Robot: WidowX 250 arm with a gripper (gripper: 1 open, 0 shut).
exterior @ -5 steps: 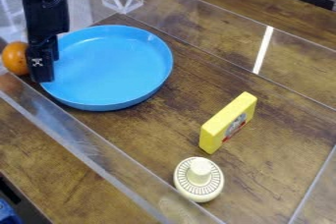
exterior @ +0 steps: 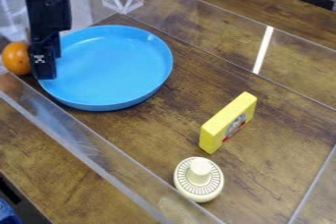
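Observation:
The black gripper [exterior: 39, 56] comes down from the top left to the left rim of a blue plate [exterior: 108, 66]. An orange round object [exterior: 16, 58] sits just left of its fingers, outside the plate, partly hidden by the gripper. Whether they touch is unclear, and the fingers are hard to make out.
A yellow box [exterior: 229, 122] lies on the wooden table [exterior: 276, 90] at right, with a white round object [exterior: 198, 181] at the bottom. A clear plastic edge runs diagonally along the lower left. The table's upper right is clear apart from a white strip.

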